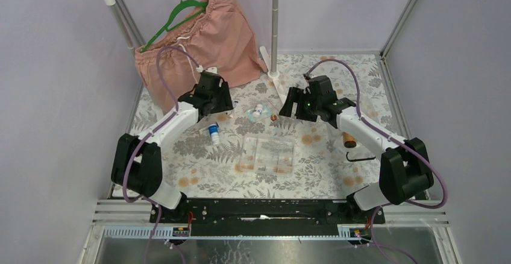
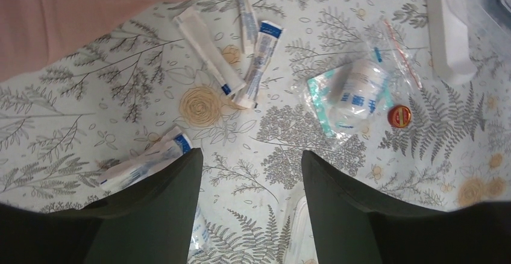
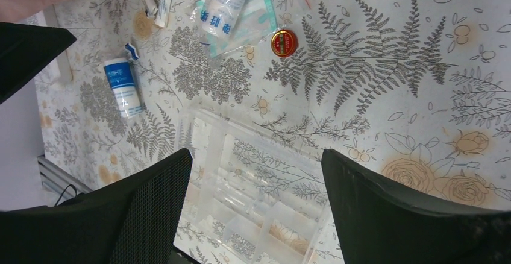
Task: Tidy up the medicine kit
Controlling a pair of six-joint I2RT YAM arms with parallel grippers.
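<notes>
The clear compartment box (image 1: 267, 155) lies empty on the cloth. A blue-and-white bottle (image 1: 214, 134) lies left of it. Behind the box is a clear bag holding a small white vial (image 3: 225, 8), beside a small red-and-gold round tin (image 3: 284, 43). Several slim white-and-blue packets (image 2: 260, 65) lie on the left. My left gripper is open above the cloth, one finger partly covering a packet (image 2: 147, 160). The right gripper hovers right of the tin in the top view, its fingers apart and nothing between them.
The rack's white foot (image 1: 277, 88) and pink hanging cloth (image 1: 205, 44) bound the back. A brown bottle (image 1: 349, 140) and a black curved item (image 1: 360, 158) lie beside the right forearm. Bare cloth shows right of the box.
</notes>
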